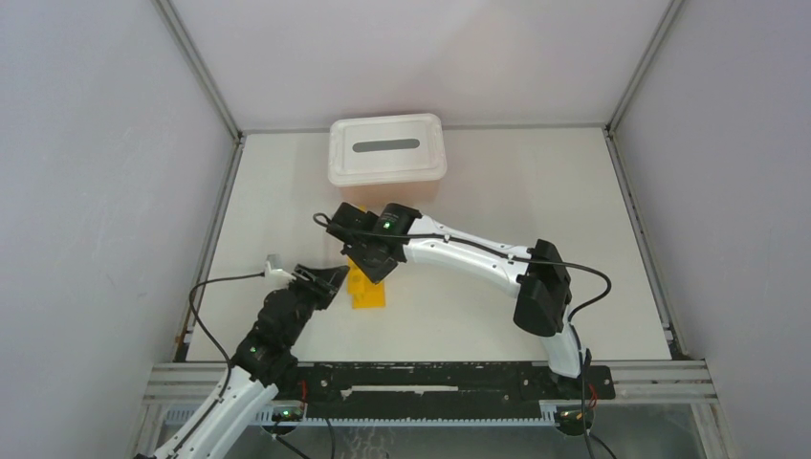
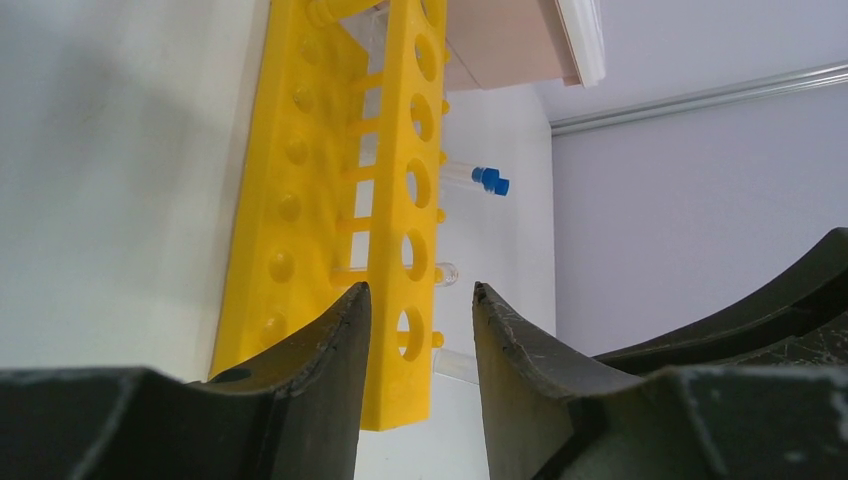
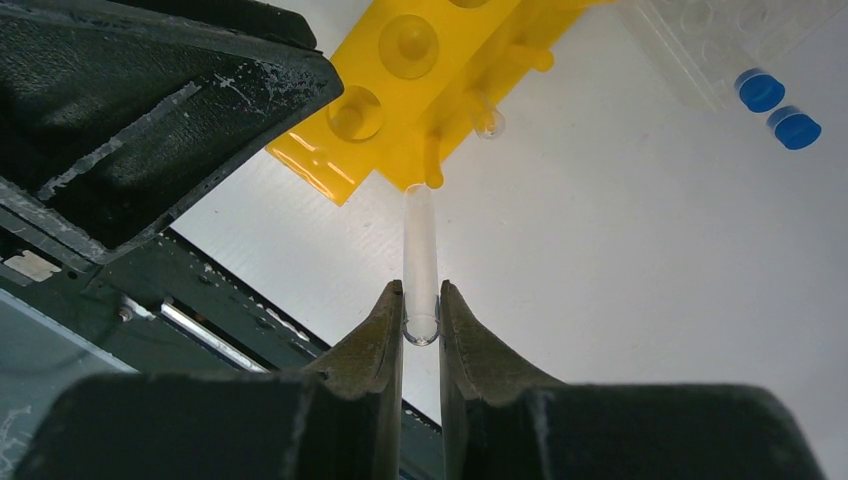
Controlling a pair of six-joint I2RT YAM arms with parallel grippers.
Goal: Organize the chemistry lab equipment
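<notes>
A yellow test-tube rack stands mid-table, partly hidden beneath my right arm. In the left wrist view, my left gripper is open at the rack's near end, with the upright holed panel between or just beyond its fingers. My right gripper is shut on a clear tube, whose far end is near a yellow peg of the rack. Tubes with blue caps lie beside the rack in the right wrist view; another clear tube is at the rack.
A white lidded box stands behind the rack at the back centre. The table is clear on both sides. Walls enclose it at left, right and back.
</notes>
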